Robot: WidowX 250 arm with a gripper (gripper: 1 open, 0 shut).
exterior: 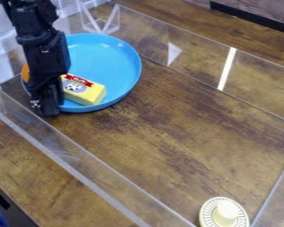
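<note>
My black gripper [45, 92] reaches down from the upper left into a blue plate [106, 55] at the back left. A yellow box with a red-and-white label [85, 92] lies in the plate just right of the fingertips. An orange object [27, 74] shows behind the gripper at the plate's left side, largely hidden. The fingertips are dark and overlap one another, so what is between them cannot be seen.
A white round lid [224, 213] lies at the front right. Clear plastic walls border the wooden table [169, 142]. The middle and right of the table are otherwise bare. A blue object is cut off at the lower left edge.
</note>
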